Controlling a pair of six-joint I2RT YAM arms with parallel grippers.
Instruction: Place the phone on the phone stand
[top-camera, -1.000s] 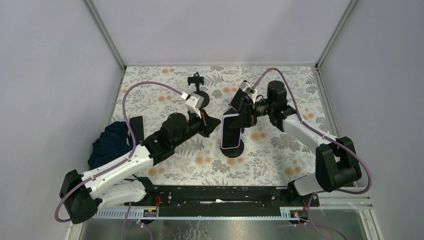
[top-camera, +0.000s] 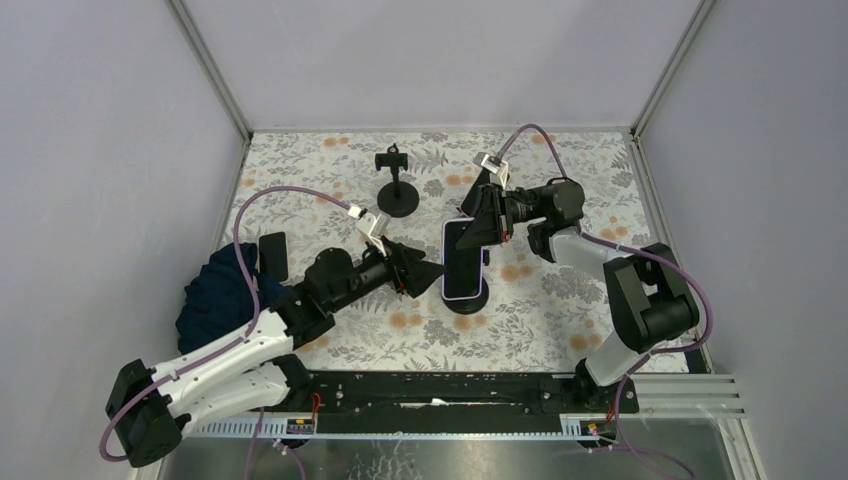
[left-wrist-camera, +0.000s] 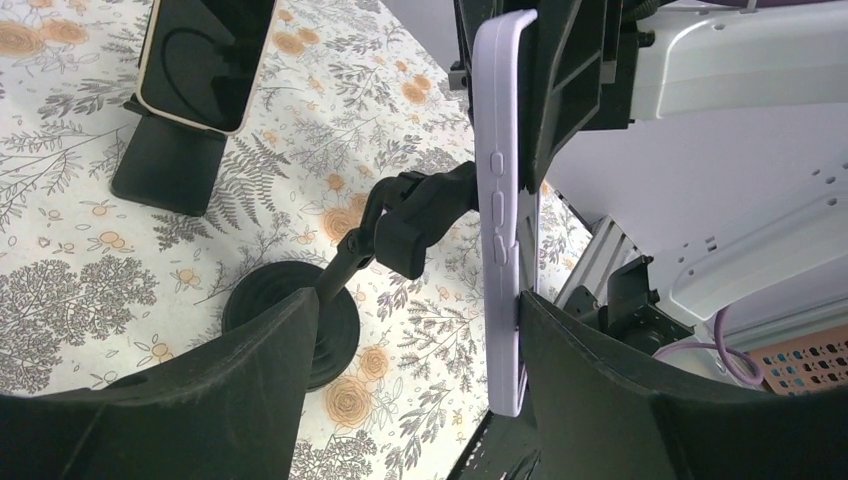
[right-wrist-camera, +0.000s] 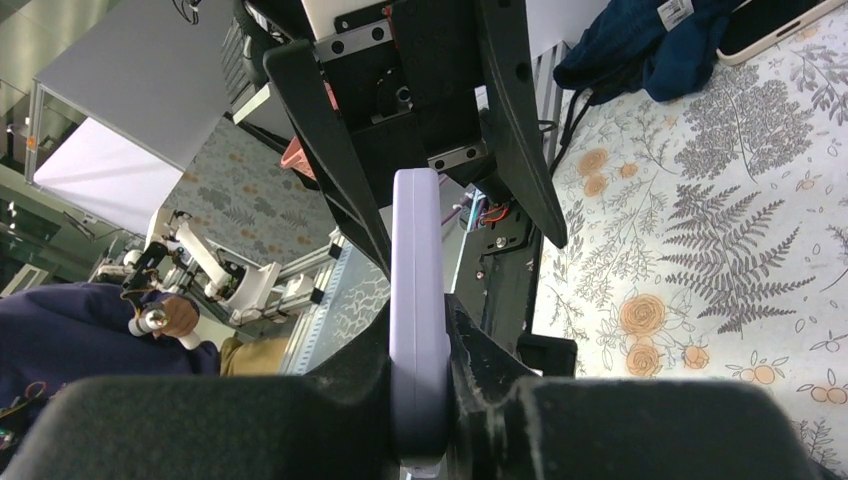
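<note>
A phone in a pale purple case (top-camera: 461, 262) is held upright in my right gripper, which is shut on it, above a black stand with a round base (left-wrist-camera: 290, 310). In the left wrist view the stand's holder (left-wrist-camera: 410, 225) is just left of the phone. My left gripper is open, its fingers around the lower part of that view with a gap between them, the right finger close by the phone's lower end. From above, the left gripper (top-camera: 425, 272) is left of the phone.
Another phone on a stand (left-wrist-camera: 205, 60) stands behind. An empty black stand (top-camera: 398, 200) is at the back left. A dark blue cloth (top-camera: 215, 300) and a phone (top-camera: 273, 255) lie on the left. The front middle of the table is clear.
My left gripper has moved down toward the front and its fingers look wider apart. The right gripper and phone top have shifted slightly toward the back, and the right arm has swung.
</note>
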